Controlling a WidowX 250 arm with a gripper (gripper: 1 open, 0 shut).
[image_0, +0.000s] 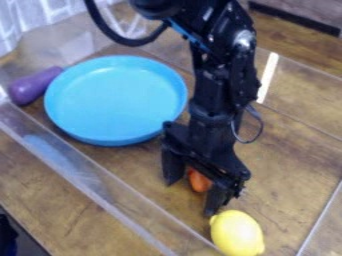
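Observation:
My black gripper (194, 190) is lowered to the wooden table in the middle of the view, open, its fingers either side of the orange carrot (199, 180), which is mostly hidden behind it. Just below and right lies a yellow lemon (237, 233). A blue plate (100, 100) sits to the left of the arm.
A purple eggplant (34, 85) lies left of the plate. Clear plastic edging runs along the left and front of the wooden table (294, 160). The table's right side is clear.

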